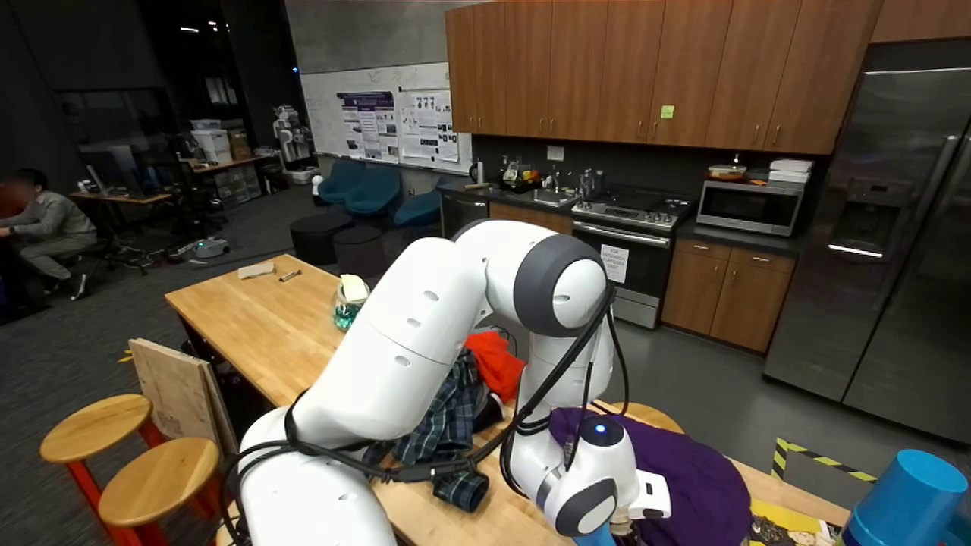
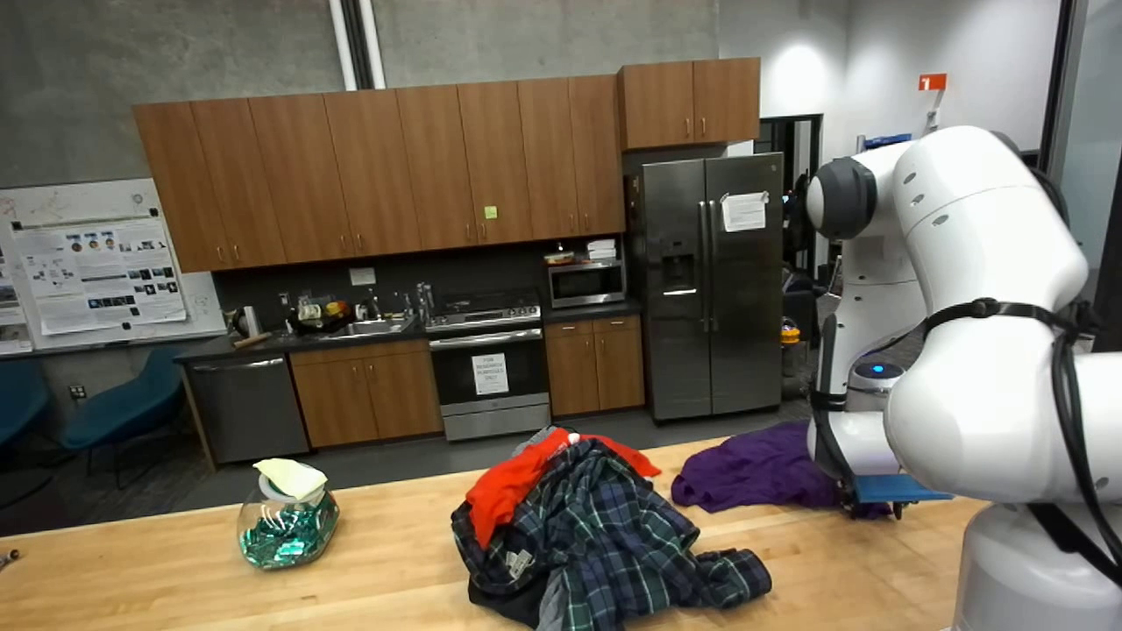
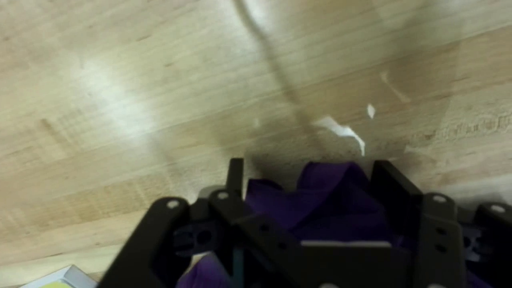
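A purple cloth (image 1: 688, 475) lies bunched on the wooden table, and in exterior view 2 the same purple cloth (image 2: 752, 469) spreads out left of the hand. My gripper is down at the cloth's edge, its fingers part open. In the wrist view a fold of purple cloth (image 3: 331, 192) rises between the two black fingers, with bare wood just beyond the tips. Whether both fingers touch the fold cannot be made out. In exterior view 1 the fingertips are hidden below the hand.
A heap of plaid and red clothes (image 2: 621, 526) sits mid-table. Farther left stands a glass bowl (image 2: 289, 526) of green shiny bits. Blue cups (image 1: 910, 496) stand at the right in exterior view 1. Bare table (image 2: 400, 557) shows between bowl and clothes.
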